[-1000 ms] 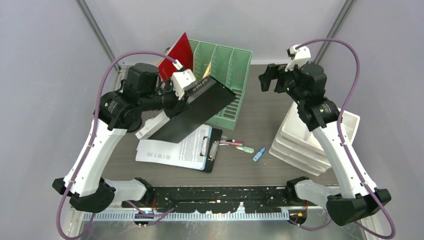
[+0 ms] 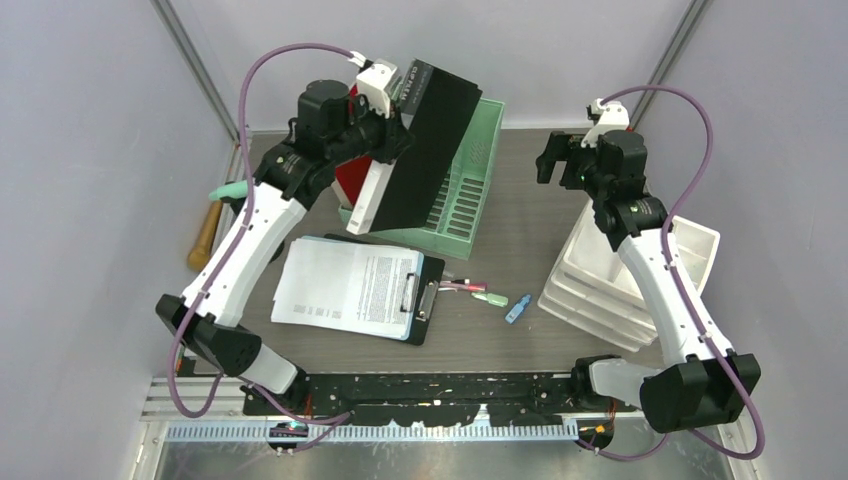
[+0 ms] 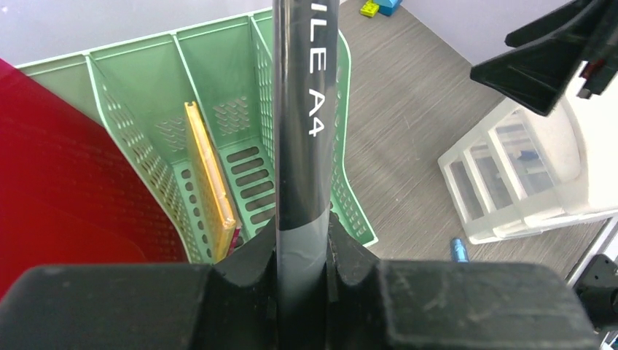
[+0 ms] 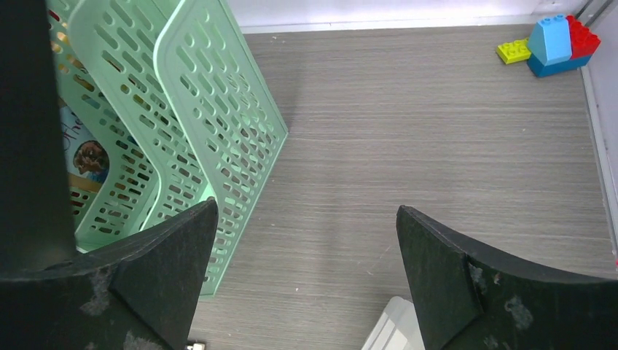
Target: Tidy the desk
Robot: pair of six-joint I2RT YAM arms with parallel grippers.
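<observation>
A black file box [image 2: 428,150] with a white edge is held up by my left gripper, whose fingers press its spine from both sides. In the top view it hangs over the green file rack [image 2: 470,190], covering part of its slots. Inside the rack, the left wrist view shows a thin yellow-edged book [image 3: 208,175]. A red folder [image 3: 65,182] stands at the rack's left side. My right gripper is open above bare desk to the right of the rack, nothing between its fingers.
A clipboard with papers [image 2: 345,288] lies in front of the rack. Beside it are several markers [image 2: 462,286], a green one [image 2: 490,298] and a blue one [image 2: 518,308]. White stacked trays [image 2: 600,290] stand at right; toy bricks [image 4: 550,47] sit in the far corner.
My left gripper has carried the black file box from above the papers up and right over the green rack, turning it more upright. The right gripper has shifted slightly to the right.
</observation>
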